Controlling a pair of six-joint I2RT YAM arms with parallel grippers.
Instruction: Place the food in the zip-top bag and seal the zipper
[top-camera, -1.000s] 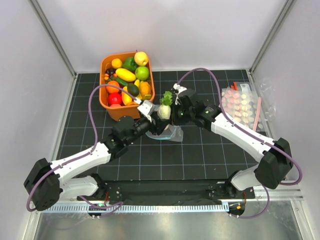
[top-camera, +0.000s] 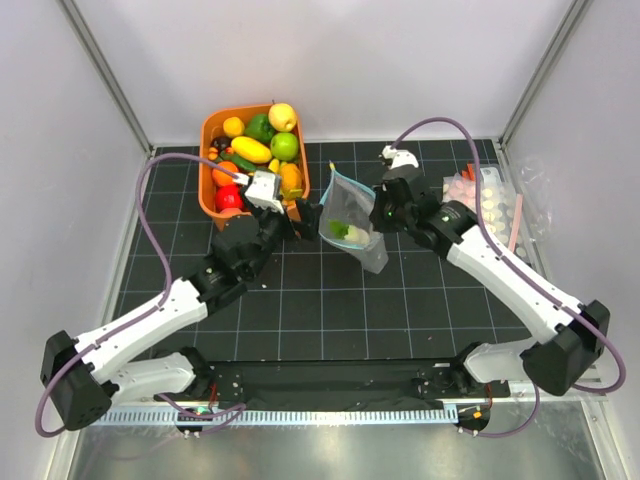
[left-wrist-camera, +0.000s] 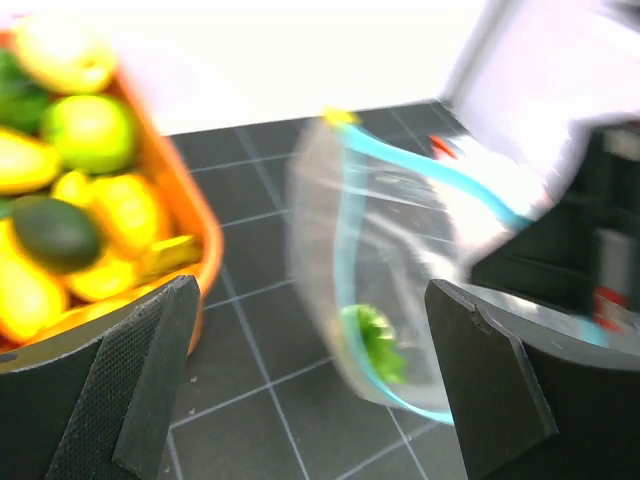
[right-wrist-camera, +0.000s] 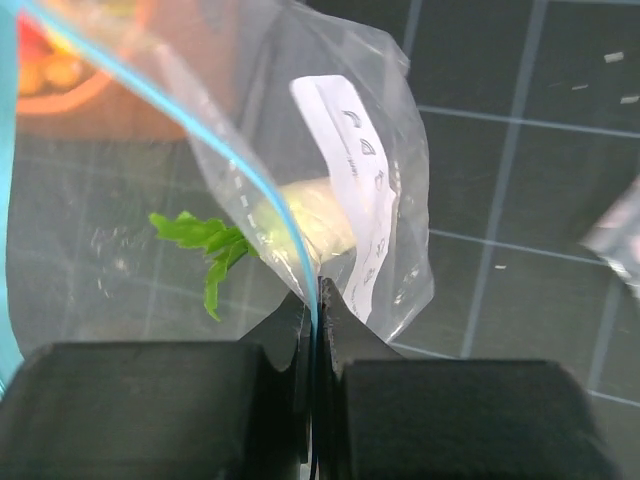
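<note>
A clear zip top bag (top-camera: 366, 208) with a blue zipper edge hangs with its mouth wide apart at the middle of the table. Inside it lies a pale vegetable (right-wrist-camera: 318, 215) with green leaves (right-wrist-camera: 205, 240). My right gripper is shut on the bag's rim at the blue strip. To the left of the bag, my left gripper (top-camera: 310, 222) stands open; in its wrist view the two fingers (left-wrist-camera: 130, 385) are wide apart with nothing held, and the bag's near edge (left-wrist-camera: 355, 290) shows beyond them.
An orange basket (top-camera: 207, 140) full of fruit and vegetables stands behind the left gripper. At the right back lies a clear package of round pieces (top-camera: 488, 210). The table's front (top-camera: 345, 315) is clear.
The vegetable, held upright in my left gripper a second ago, now lies in the bag. My left gripper moved left; the right gripper moved right, and the bag's mouth is spread wider.
</note>
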